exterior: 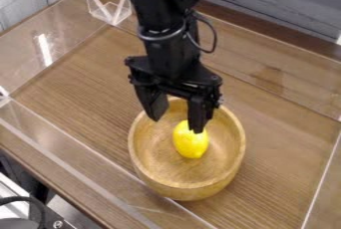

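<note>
A yellow object (pixel 190 143), roundish, lies in a tan wooden bowl (pixel 173 181) in the lower middle of the camera view. The black gripper (pixel 176 114) hangs over the back of the bowl, open, with its fingers spread to either side, above and behind the yellow object. Nothing clearly shows between its fingers.
The wooden table (pixel 74 104) is mostly clear to the left and right of the bowl. A clear plastic V-shaped item (pixel 110 4) stands at the back left. Pale walls edge the table at the back, and a black cable shows at the lower left.
</note>
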